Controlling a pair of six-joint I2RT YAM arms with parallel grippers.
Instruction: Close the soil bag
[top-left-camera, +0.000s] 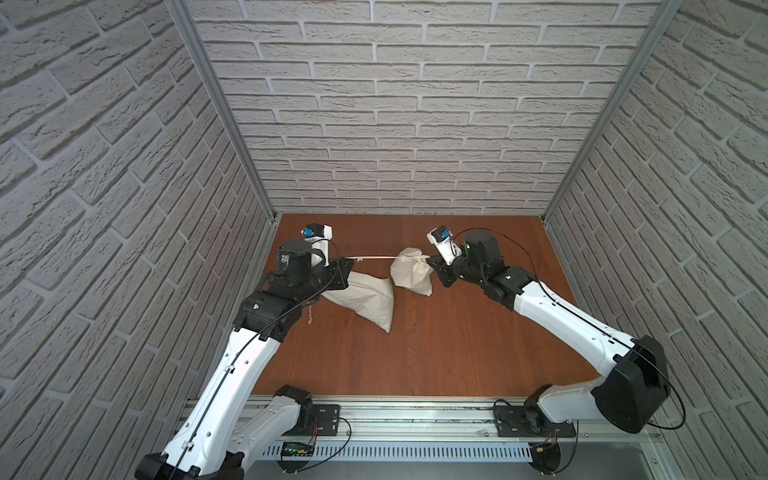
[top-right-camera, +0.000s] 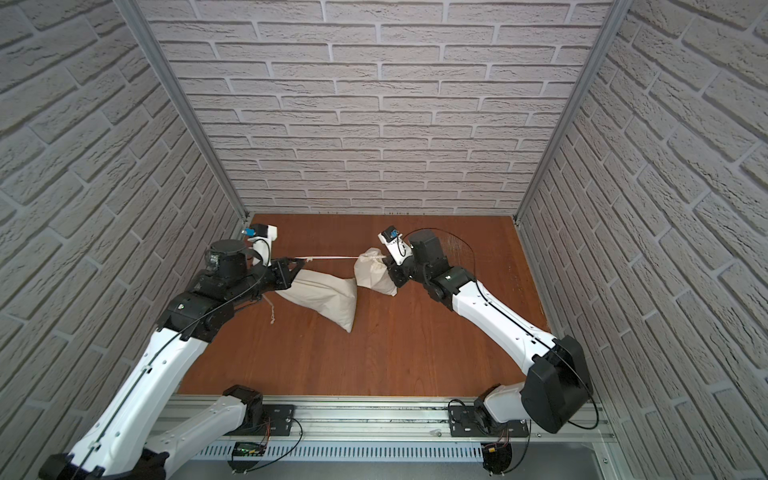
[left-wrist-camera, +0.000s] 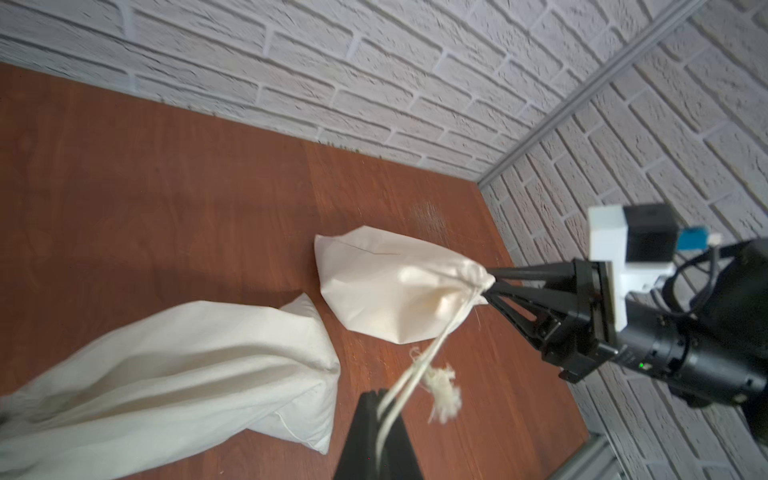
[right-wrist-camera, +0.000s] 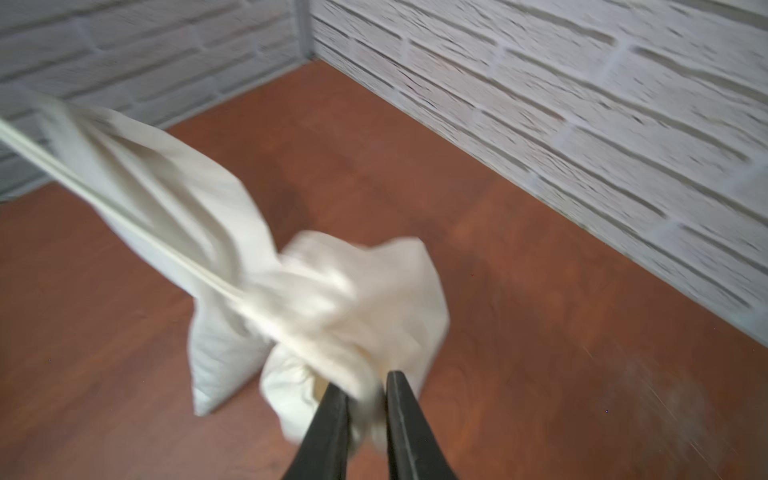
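The cream cloth bag (top-left-camera: 412, 273) rests on the wooden floor at the centre with its neck in my right gripper, shut on it. A pale drawstring (top-left-camera: 380, 257) stretches taut from that neck to my left gripper, which is shut on the cord, as the left wrist view shows, with a frayed knot hanging beside it. In that view the bag (left-wrist-camera: 376, 280) looks bunched and slumped below the black fingers of my right gripper. The right wrist view is blurred.
A second cream bag (top-right-camera: 320, 296) with a loose cord slopes up off the floor to the left, its neck end raised beneath my left arm. Brick walls close in the back and sides. The floor is clear at the front and back.
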